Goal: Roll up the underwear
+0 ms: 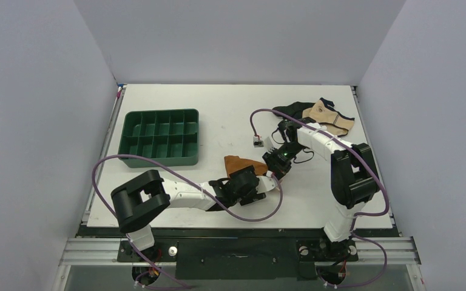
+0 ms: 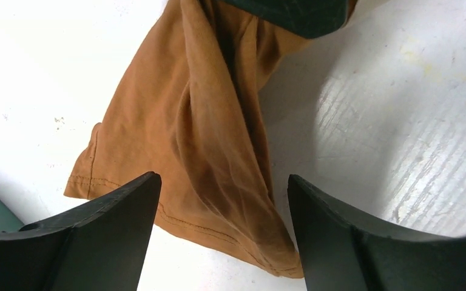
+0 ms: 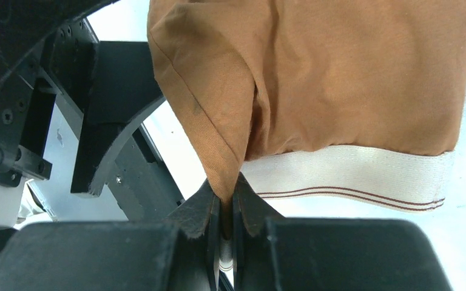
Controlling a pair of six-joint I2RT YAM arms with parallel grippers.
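The brown underwear lies mid-table, mostly hidden under both arms in the top view. My right gripper is shut on a folded strip of it, with the white striped waistband lying alongside. In the left wrist view, the fingers of my left gripper stand apart around a lengthwise fold of the brown cloth, above its hemmed edge. Whether they touch it I cannot tell.
A green divided box stands at the back left. Black and beige garments lie at the back right. The table is clear at the back middle and front left.
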